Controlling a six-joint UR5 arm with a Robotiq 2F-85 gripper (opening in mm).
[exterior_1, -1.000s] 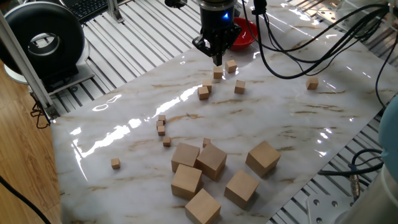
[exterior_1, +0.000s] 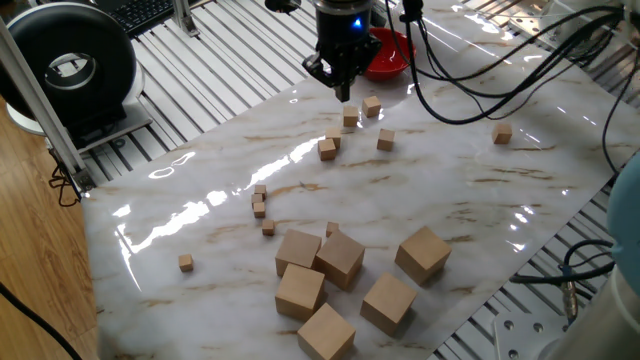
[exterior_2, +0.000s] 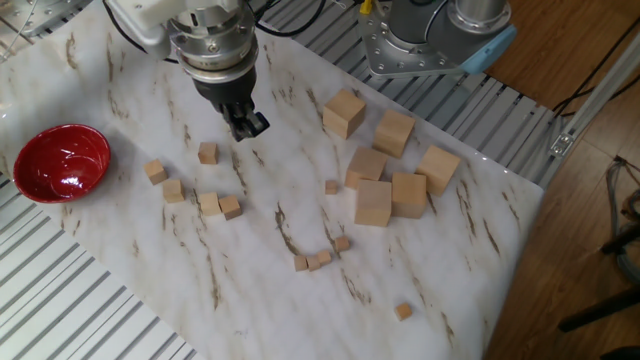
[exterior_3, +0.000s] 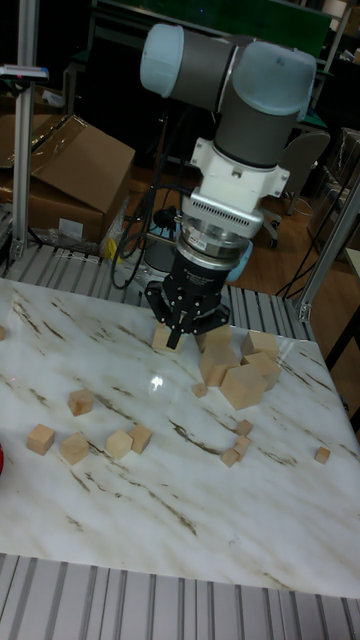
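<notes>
My gripper (exterior_1: 343, 94) hangs pointing down above the marble table, its fingers drawn together with nothing showing between them. From the opposite side, the gripper (exterior_2: 250, 128) appears over bare table between a medium cube (exterior_2: 207, 153) and the large wooden cubes (exterior_2: 373, 203). Several large cubes stand in a loose cluster. Several medium cubes (exterior_1: 385, 140) are spread on the bowl side. Tiny cubes (exterior_1: 259, 210) lie near the middle, with a lone one (exterior_1: 185, 263) apart. In the third view the gripper (exterior_3: 181, 339) covers part of a large cube (exterior_3: 162, 337).
A red bowl (exterior_2: 62, 165) stands at the table's edge beyond the medium cubes. A lone medium cube (exterior_1: 502, 133) sits far from the others. Cables (exterior_1: 500, 100) hang beside the arm. Wide stretches of marble (exterior_2: 130, 290) are bare.
In exterior view 1 my gripper has shifted slightly left and up. The cubes and the bowl have not moved.
</notes>
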